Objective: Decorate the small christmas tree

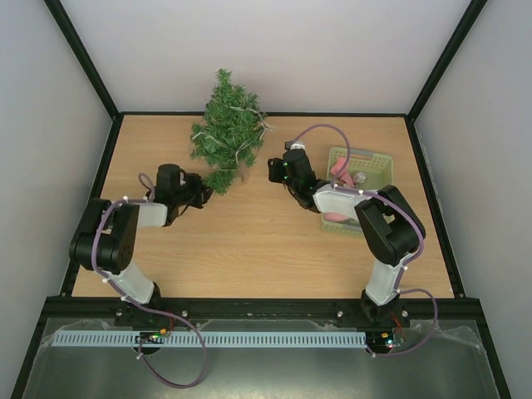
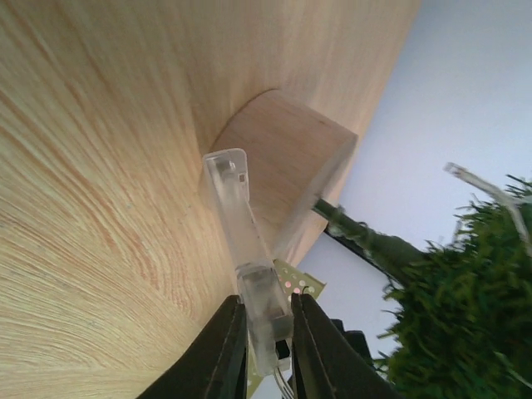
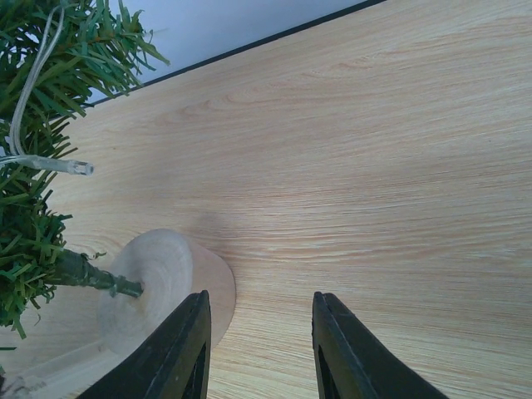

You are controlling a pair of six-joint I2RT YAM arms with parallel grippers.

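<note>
The small Christmas tree (image 1: 224, 125) stands at the back, left of centre, with a light string in its branches and a round wooden base (image 2: 278, 150). My left gripper is shut on a long clear plastic piece (image 2: 234, 220), held low beside the base, under the foliage in the top view. Right of the tree, my right gripper is open with nothing between its fingers, facing the bare table. The wrist views show the trunk (image 3: 83, 273) entering the base.
A green basket (image 1: 374, 165) at the right holds pink pieces (image 1: 339, 166) and a small silvery item (image 1: 359, 177). The front and middle of the table (image 1: 241, 258) are clear. Walls border the back and sides.
</note>
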